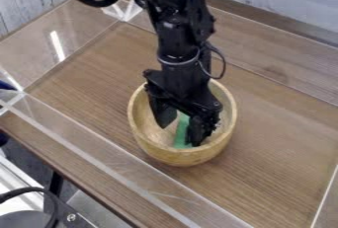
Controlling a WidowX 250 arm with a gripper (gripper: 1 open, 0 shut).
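My black gripper [181, 114] reaches down into a round wooden bowl [148, 135] near the middle of the table, its fingers open and spread inside the rim. Between and below the fingers lies a green object [181, 134], partly hidden by the gripper. I cannot tell whether either finger touches it.
The wooden table [264, 173] is clear around the bowl, with clear plastic strips along the left and front. A pale wall stands at the back. Cables and a white item sit off the table at the lower left.
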